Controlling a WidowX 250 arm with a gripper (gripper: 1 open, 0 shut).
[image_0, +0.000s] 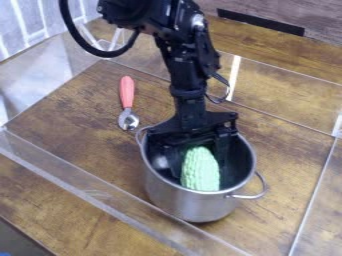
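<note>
The black robot arm (182, 60) reaches down from the top into a steel pot (198, 200) with two side handles. Its gripper (191, 142) is low in the pot's mouth, over a light green textured vegetable (201, 172) that lies inside. The fingertips are dark against the dark interior, so I cannot tell whether they hold it.
A utensil with a pink handle (127, 92) and metal head lies left of the pot. The wooden table (74, 150) is clear around it, with clear strips along the left, front and right. A white railing stands at the top left.
</note>
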